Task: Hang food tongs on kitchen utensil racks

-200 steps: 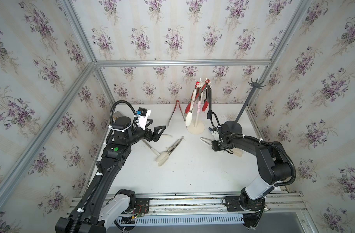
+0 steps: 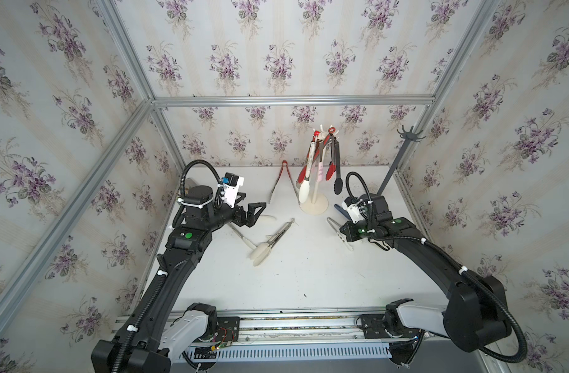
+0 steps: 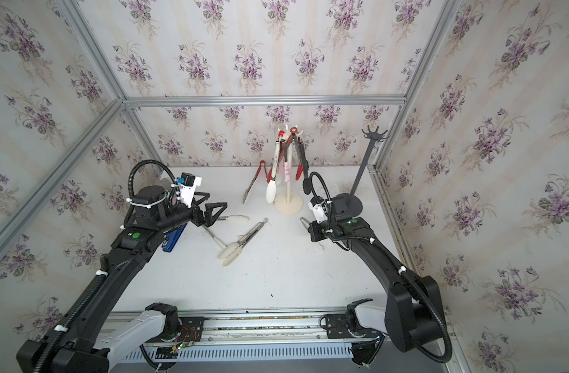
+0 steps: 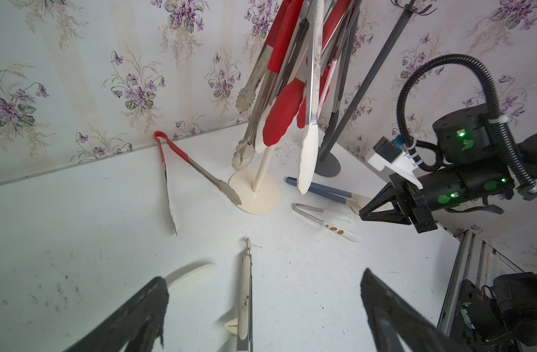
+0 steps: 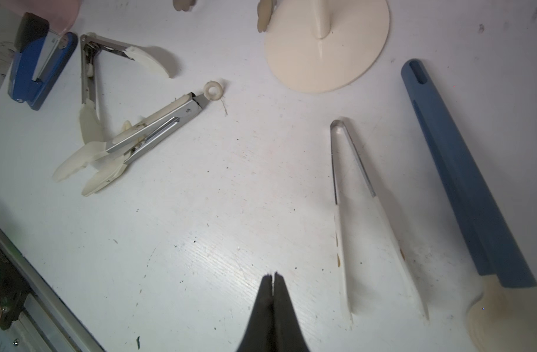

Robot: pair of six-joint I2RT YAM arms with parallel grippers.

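Note:
Several tongs with red, white and black parts (image 4: 308, 157) hang from the cream rack (image 2: 313, 204). A dark grey rack (image 3: 347, 205) stands empty at back right. My right gripper is shut, with nothing between its fingertips, above the table near slim steel tongs with white tips (image 5: 384, 223) and blue-handled tongs (image 5: 450, 170). My left gripper (image 2: 253, 213) stands open and empty at left, over the table. Cream-tipped steel tongs (image 5: 163, 129) and a second pair (image 5: 86, 123) lie left of centre. Red-handled tongs (image 4: 211, 176) lie at the back.
A blue stapler-like object (image 5: 39, 70) sits at the left of the table. The front middle of the white table (image 2: 306, 276) is clear. Metal frame rails and papered walls bound the space.
My right arm has risen and drawn back to the right, lifting its gripper away from the table. The left arm and the hanging tongs look nearly unchanged.

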